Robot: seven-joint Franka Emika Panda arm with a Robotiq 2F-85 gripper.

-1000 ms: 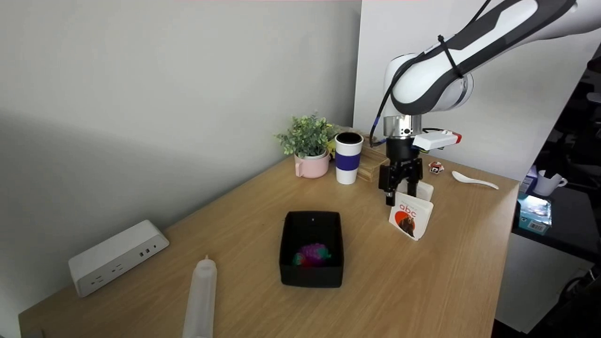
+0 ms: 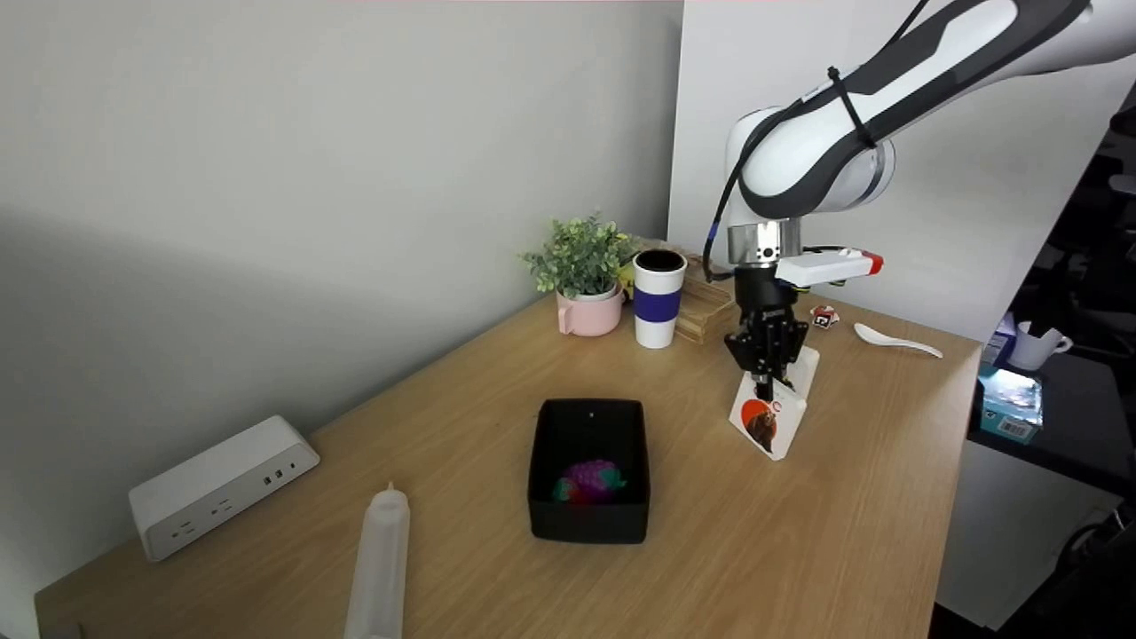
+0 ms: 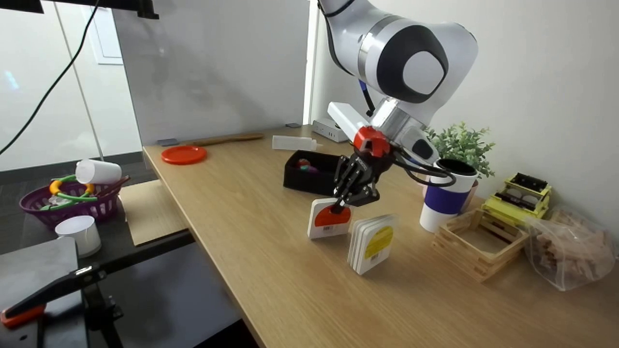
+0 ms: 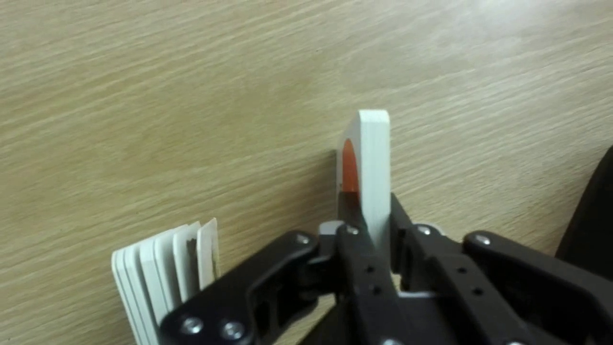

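A small white board book (image 2: 785, 428) with an orange-red circle and a dark animal on its cover stands on edge, a little tilted, at or just above the table. My gripper (image 2: 767, 385) is shut on its upper part, one finger against each cover. From above, in the wrist view, the book's white edge (image 4: 375, 138) runs up between the fingertips. A second white book with a yellow circle (image 3: 378, 242) stands beside it, its thick pages (image 4: 153, 267) fanned apart; it is clear of the fingers.
A black bin (image 2: 588, 524) holding purple and red toy pieces is close by. Behind my arm stand a white-and-purple cup (image 2: 657, 305), a potted plant (image 2: 588, 309) and a wooden crate (image 3: 476, 258). Bare tabletop lies toward the front edge.
One second ago the fingers stood open around the book's top edge. Now they have closed on it, slightly lower and to the right, and the book has turned and tilted a little.
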